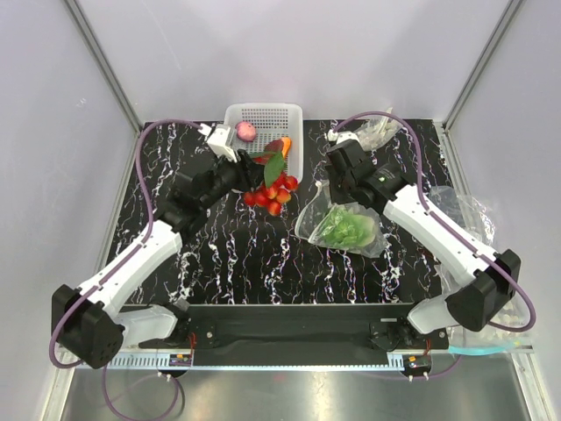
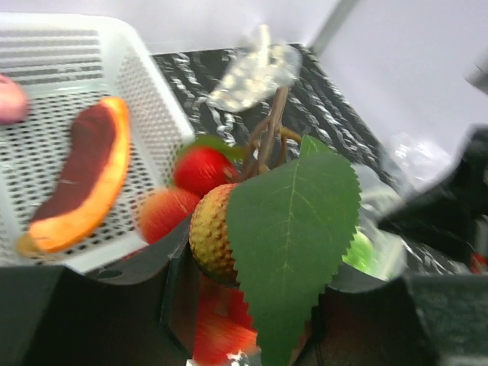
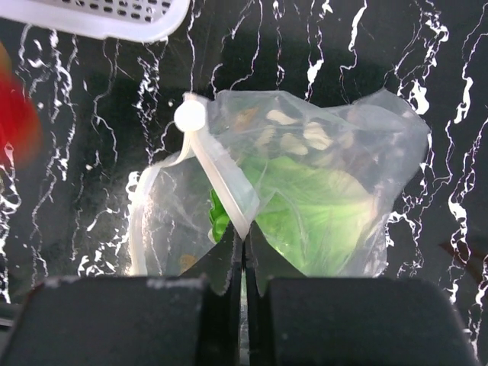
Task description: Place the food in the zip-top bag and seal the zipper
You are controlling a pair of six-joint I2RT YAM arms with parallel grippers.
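A bunch of round red fruit (image 1: 273, 195) with a green leaf (image 2: 293, 221) hangs from my left gripper (image 1: 254, 171), which is shut on it near the stem. It is off the table, in front of the white basket, left of the bag. The clear zip top bag (image 1: 313, 230) lies on the table with green lettuce (image 1: 346, 230) inside. My right gripper is shut at the bag's opening, its fingertips meeting the white zipper edge, which is drawn to a point there. A round white slider (image 3: 191, 116) sits at the zipper's end.
The white basket (image 1: 299, 149) at the back holds an orange-and-brown elongated piece (image 2: 107, 179) and a pink round item (image 1: 246, 131). Another clear bag (image 1: 377, 132) lies at the back right. More crumpled plastic (image 1: 469, 215) lies at the right edge. The front left table is bare.
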